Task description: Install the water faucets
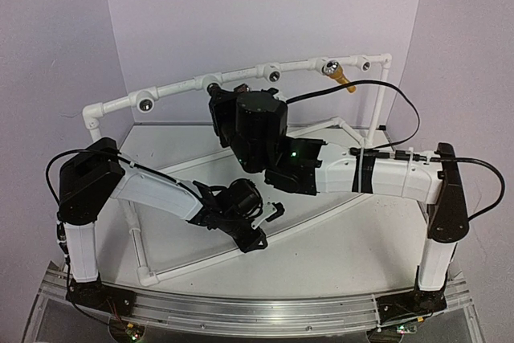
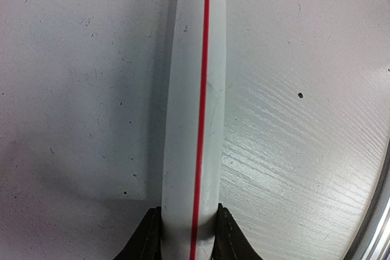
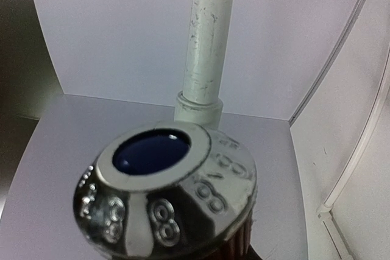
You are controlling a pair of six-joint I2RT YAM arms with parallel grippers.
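Note:
A white pipe frame carries several fittings along its upper bar (image 1: 181,87). An orange-handled faucet (image 1: 344,81) sticks out of one fitting near the right end. My right gripper (image 1: 214,91) is up at the bar, at a fitting left of its middle. Close up in the right wrist view, a chrome faucet cap (image 3: 231,172) with a dark blue centre hides most of the fingers; brown ridges show beneath it, with only a dark sliver beside them. My left gripper is shut around the frame's lower pipe (image 2: 186,120), which has a red stripe.
Empty fittings face forward at the bar's left (image 1: 144,102), middle (image 1: 274,75) and far right (image 1: 365,65). The right arm's black cable (image 1: 418,114) loops near the frame's right side. White board (image 1: 345,255) in front is clear.

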